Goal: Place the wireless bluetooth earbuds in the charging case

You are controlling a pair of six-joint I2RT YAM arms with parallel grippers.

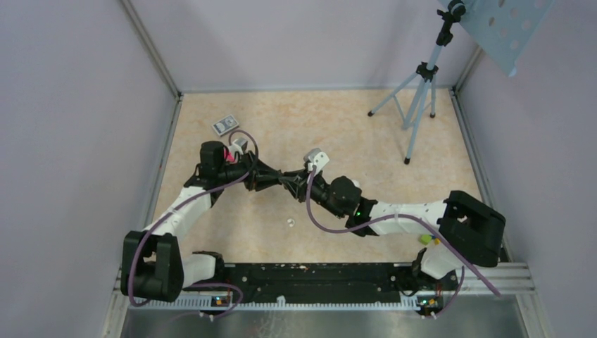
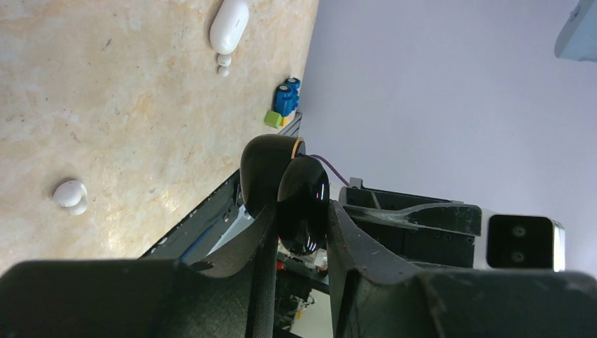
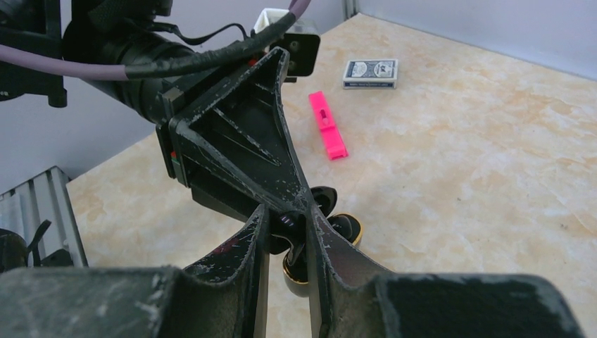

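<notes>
My left gripper is shut on the glossy black charging case (image 2: 264, 165), holding it above the table. In the right wrist view, the case's gold-edged rim (image 3: 359, 229) faces up, partly behind the fingers. There, my right gripper is shut on a small dark earbud (image 3: 287, 222), right over the case. Whether that earbud sits in its slot or just above it, I cannot tell. The two grippers meet tip to tip near the middle of the top view.
A white earbud (image 2: 70, 195) lies on the table, with a white oblong case (image 2: 229, 27) farther off. A pink strip (image 3: 327, 127) and a card box (image 3: 370, 73) rest behind the left arm. Blue toy blocks (image 2: 285, 98) sit near an edge; a tripod (image 1: 422, 77) stands at back right.
</notes>
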